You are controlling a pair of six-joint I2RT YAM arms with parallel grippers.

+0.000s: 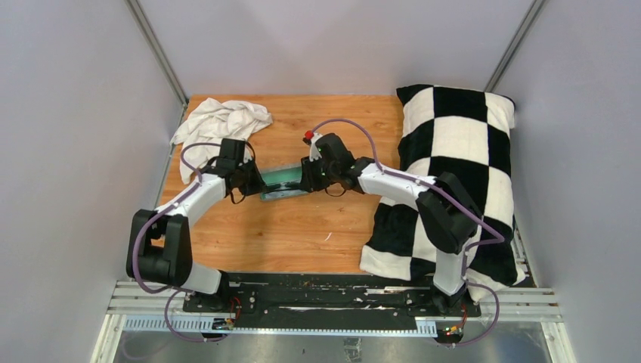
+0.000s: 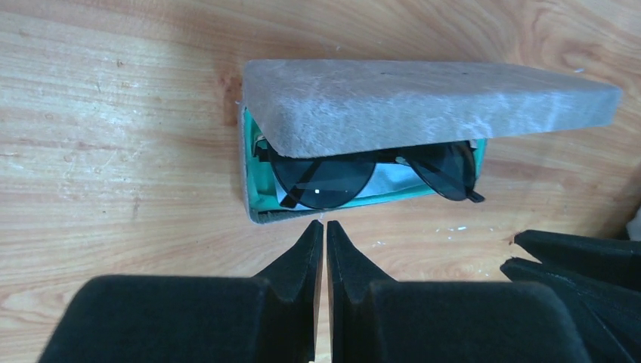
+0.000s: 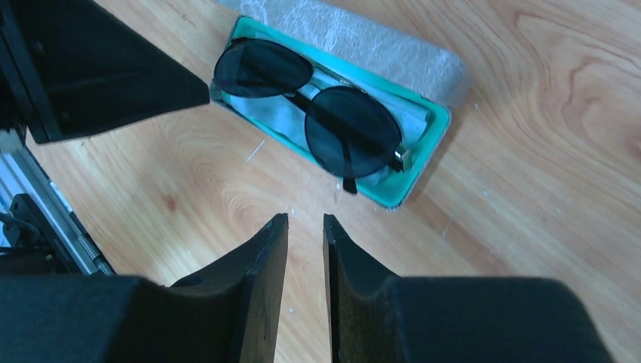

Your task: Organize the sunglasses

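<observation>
A grey case (image 2: 423,106) with a green lining lies on the table between both grippers, its lid raised and leaning over the inside. Black sunglasses (image 3: 355,128) rest folded in it on a pale cloth; one dark tip pokes over the front rim. In the left wrist view my left gripper is shut just in front of the case, only a sliver of tabletop showing between its fingers. My right gripper stands part open before the case's other end, with bare wood between its fingertips. The lid hides part of the glasses from the left wrist view.
A crumpled white cloth (image 1: 219,125) lies at the back left, behind the left arm. The black-and-white checkered cushion (image 1: 461,144) fills the right side, under the right arm. The wooden table (image 1: 302,238) is largely clear in front of the case.
</observation>
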